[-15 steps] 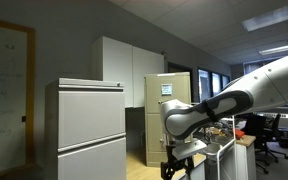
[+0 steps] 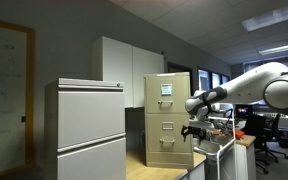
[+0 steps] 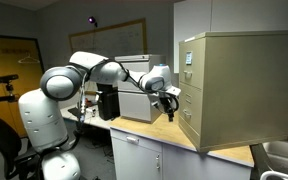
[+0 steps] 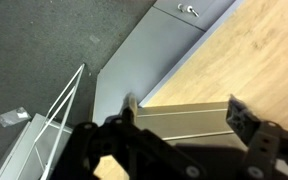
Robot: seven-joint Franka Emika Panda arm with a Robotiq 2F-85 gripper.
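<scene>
A tan filing cabinet (image 2: 169,140) with stacked drawers stands on the wooden counter; its side and part of its drawer front also show in exterior view 2. My gripper (image 3: 170,105) hangs above the counter, in front of the cabinet's drawers. In the wrist view the fingers of my gripper are spread wide apart, with a tan edge of what looks like the cabinet visible beyond the gap. Nothing appears held. Seen from exterior view 1, the gripper (image 2: 193,134) is to the right of the cabinet.
A light grey cabinet (image 2: 86,125) shares the wooden counter (image 3: 224,148). Below the counter are grey doors (image 3: 134,158). A white wire rack (image 4: 66,100) stands over the dark floor in the wrist view. The counter between the two cabinets looks clear.
In exterior view 1 my gripper has moved right and upward. More of the drawer fronts now shows. The cabinets have stayed put.
</scene>
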